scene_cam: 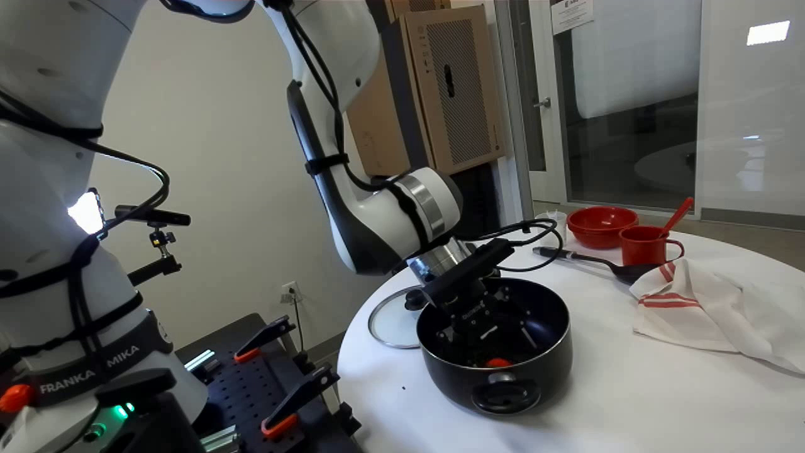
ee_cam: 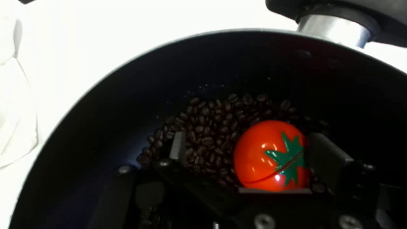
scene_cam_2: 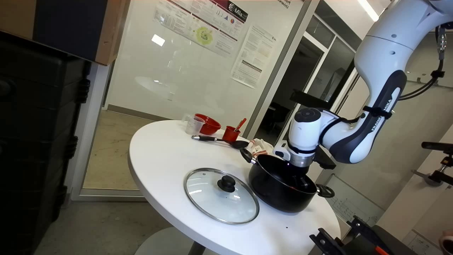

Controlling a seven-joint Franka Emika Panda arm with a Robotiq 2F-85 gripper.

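Inside the black pot (scene_cam: 445, 381), my gripper is open with its fingers low over a bed of dark coffee beans (ee_cam: 208, 129). A shiny red tomato (ee_cam: 255, 154) with a green painted leaf rests on the beans, between the spread fingers and close to the right-hand one in the wrist view. Whether that finger touches it I cannot tell. Only a small red patch of the tomato shows over the pot rim in exterior view 1. From the other side, the pot (scene_cam_2: 276, 193) hides most of my gripper.
A glass lid (scene_cam_2: 212, 197) with a black knob lies beside the pot. Farther back are a red bowl (scene_cam: 602, 226), a red mug (scene_cam: 643, 248), a black ladle (scene_cam: 585, 258) and a white towel (scene_cam: 702, 317). Pot walls surround my gripper closely. Bare table lies in front of the towel.
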